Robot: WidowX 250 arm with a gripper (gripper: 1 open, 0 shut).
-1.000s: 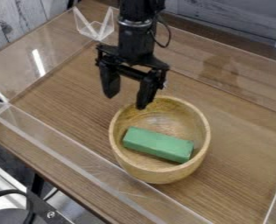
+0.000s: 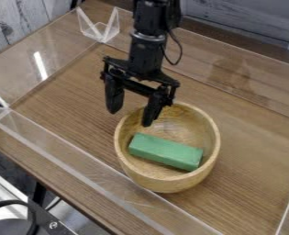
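My black gripper [image 2: 132,108] hangs over the back left rim of a round tan bowl [image 2: 199,170], open, with its two dark fingers spread apart. The space between them shows nothing held. In the bowl, toward the front, lies a green rectangular block [image 2: 165,152], set at a slant. The gripper is behind and above the block, apart from it.
The wooden table [image 2: 63,123] is clear left of the bowl and to the right. A clear plastic object [image 2: 100,27] stands at the back left. Clear strips run along the front left edge, with black cables at the lower left corner.
Since a second ago my gripper has come down and forward toward the bowl. The bowl and green block look unmoved.
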